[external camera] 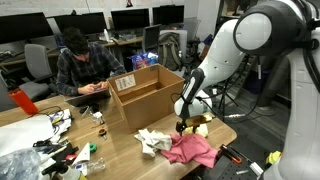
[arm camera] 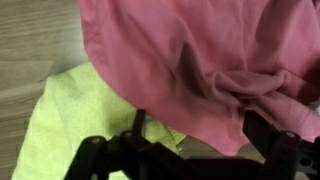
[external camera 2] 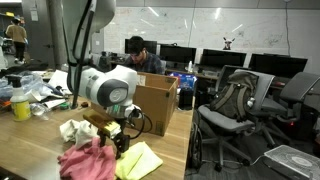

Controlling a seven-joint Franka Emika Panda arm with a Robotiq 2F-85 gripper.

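A pink cloth (arm camera: 210,70) lies rumpled on the table and fills much of the wrist view. The yellow cloth (arm camera: 65,125) is next to it, partly tucked under its edge. My gripper is open over the pink cloth, near where the two cloths meet, with one finger on either side of the pink folds. Whether the fingertips touch the fabric is unclear. From the second exterior view, the gripper (external camera 2: 120,140) points down between the pink cloth (external camera 2: 88,160) and the yellow cloth (external camera 2: 138,162). A crumpled white cloth (external camera 2: 78,132) sits behind the pink one.
An open cardboard box (external camera: 145,103) stands behind the cloths. Loose items and a bottle (external camera: 24,102) crowd the table's left end. A person (external camera: 85,65) sits across the table. Bare tabletop (external camera: 118,155) shows left of the cloths.
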